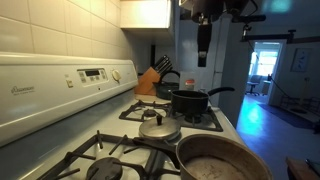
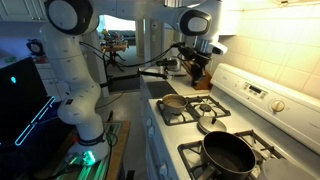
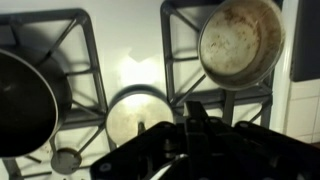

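Note:
My gripper [image 1: 203, 58] hangs in the air above the stove, pointing down, and nothing visible hangs from it. Dark and blurred at the bottom of the wrist view, its fingers do not show whether they are apart. Below, a silver lid [image 3: 138, 117] with a knob lies between two pots, apart from my gripper. A worn metal pot [image 1: 222, 160] stands nearest in exterior view 1. The black pot [image 2: 228, 153] sits on a burner at the stove's other end; its inside looks dark and empty.
Black burner grates [image 3: 80, 60] cover the white stovetop. The control panel [image 2: 262, 98] rises along its back. A knife block [image 1: 148, 82] and a dark green pot stand beyond the stove. The air around my gripper is free.

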